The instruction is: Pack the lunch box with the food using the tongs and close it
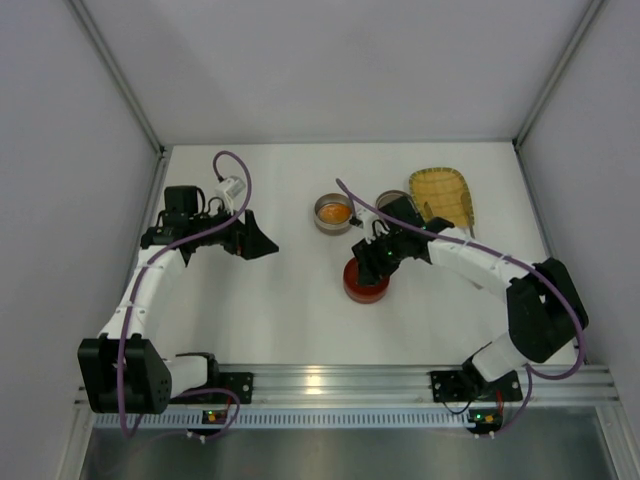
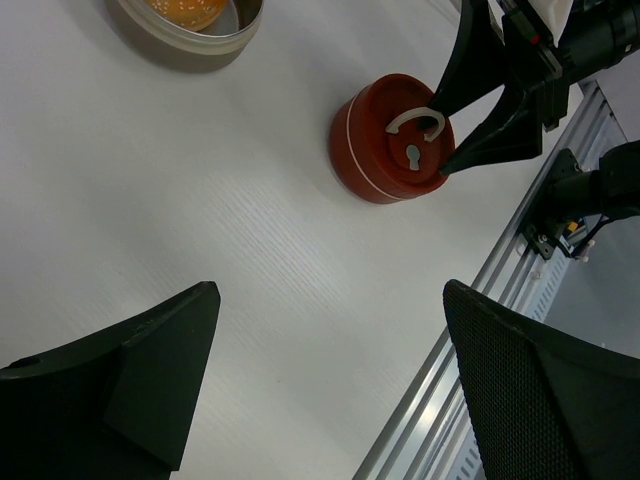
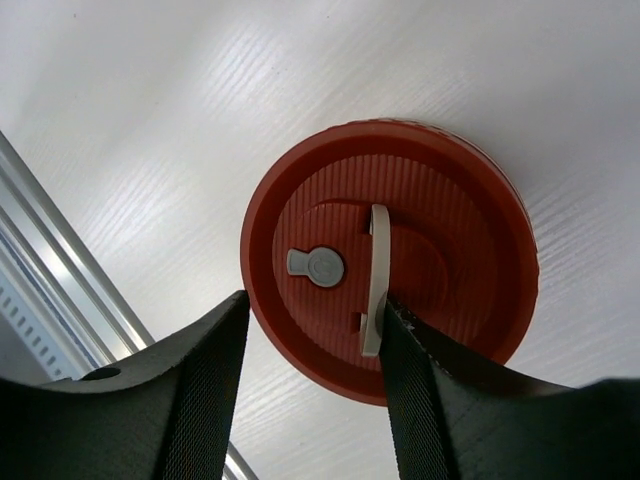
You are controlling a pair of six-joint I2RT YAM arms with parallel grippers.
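Note:
The red round lunch box [image 1: 366, 288] stands upright on the table, lid on, right of the middle. Its pale handle [image 3: 379, 265] rises from the lid beside a grey tab. My right gripper is open just over the lid. One of its fingertips is close against the handle; the other is well apart, over the lid's rim. From the left wrist view, the same parted fingers [image 2: 497, 142] flank the lid's near side. My left gripper [image 1: 262, 245] hangs over the left part of the table, wide open and empty.
Behind the lunch box is a metal bowl [image 1: 319, 217] with a burger [image 1: 335, 213] in it. Another round container [image 1: 390, 196] is partly behind the right arm. A yellow woven basket [image 1: 455, 183] lies back right. The table's left-centre is clear.

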